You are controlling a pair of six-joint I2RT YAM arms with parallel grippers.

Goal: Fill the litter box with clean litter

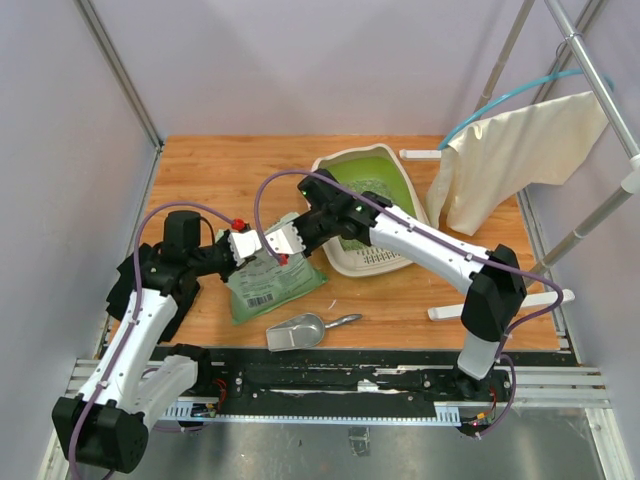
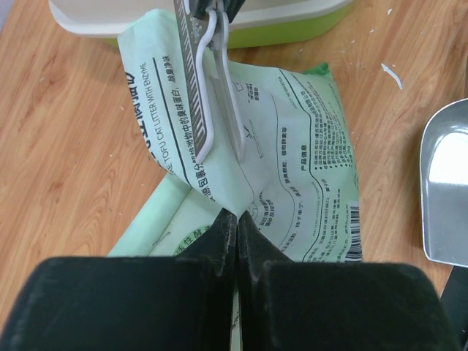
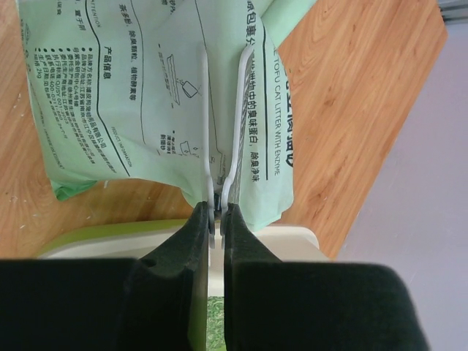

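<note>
The pale green litter bag [image 1: 270, 285] lies on the wooden table, its upper part lifted. My left gripper is shut on a gathered fold of its film. Facing it, my right gripper is shut on a slim grey-and-white clip [image 2: 205, 102]. The clip's two long prongs spread in a narrow V along the upper bag; whether film lies between them I cannot tell. The green and cream litter box [image 1: 400, 190] stands behind the right arm, with green litter [image 3: 215, 322] inside.
A metal scoop [image 1: 295, 333] lies in front of the bag, near the table's front edge. A cream cloth bag [image 1: 510, 150] on a blue hoop hangs at the right. The table's back left is clear.
</note>
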